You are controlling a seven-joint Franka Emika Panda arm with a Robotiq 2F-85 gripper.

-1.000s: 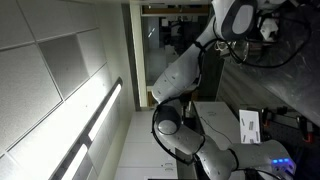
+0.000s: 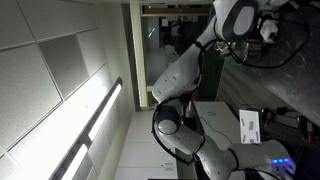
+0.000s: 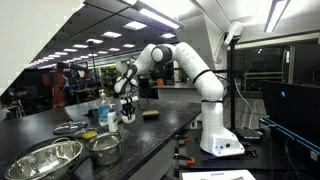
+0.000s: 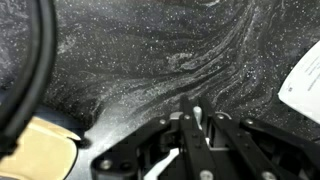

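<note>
In the wrist view my gripper points down at the dark speckled counter (image 4: 150, 55). Its fingers are close together, with a small pale thing (image 4: 198, 115) showing between them. Too little of that thing is visible to name it. Part of a white surface shows beneath the gripper body. In exterior view 2 the gripper (image 3: 127, 106) is small and low over the counter, beyond the bowls, and its grasp is unclear there.
A tan, dark-edged container (image 4: 42, 150) is at lower left in the wrist view; a white curved object (image 4: 303, 85) lies right. Exterior view 2 has a wide metal bowl (image 3: 48, 160), a metal pot (image 3: 105, 150) and bottles nearby. The counter's near right part is clear.
</note>
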